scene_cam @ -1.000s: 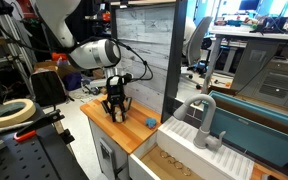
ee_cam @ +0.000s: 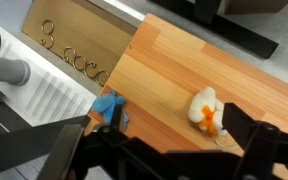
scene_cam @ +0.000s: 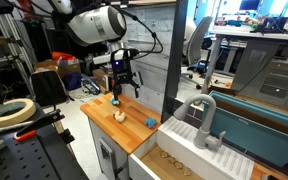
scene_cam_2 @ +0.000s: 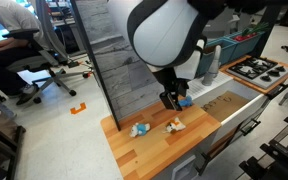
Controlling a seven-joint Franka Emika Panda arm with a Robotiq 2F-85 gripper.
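Note:
My gripper is open above the wooden counter, its dark fingers spread at the lower edge of the wrist view with nothing held between them. A small white toy with an orange patch (ee_cam: 206, 108) lies on the wood just beyond the fingers; exterior view 1 shows this white toy (scene_cam: 120, 116) below the gripper. To one side, near the drawer, lies a blue toy (ee_cam: 109, 104), seen also as the blue toy (scene_cam: 151, 122) in exterior view 1. A blue-and-white toy (scene_cam_2: 140, 129) sits on the counter; I cannot make it out in the wrist view.
An open drawer (ee_cam: 72, 55) with several metal rings adjoins the counter. A grey faucet (scene_cam: 192, 108) and white dish rack stand beyond it. A grey plank panel (scene_cam: 149, 75) borders the counter. Small orange bits (scene_cam_2: 78, 108) lie near the panel. Bare wood surrounds the toys.
The arm has risen from low over the white toy to well above it. The white toy stays on the counter and now shows clearly in exterior view 1.

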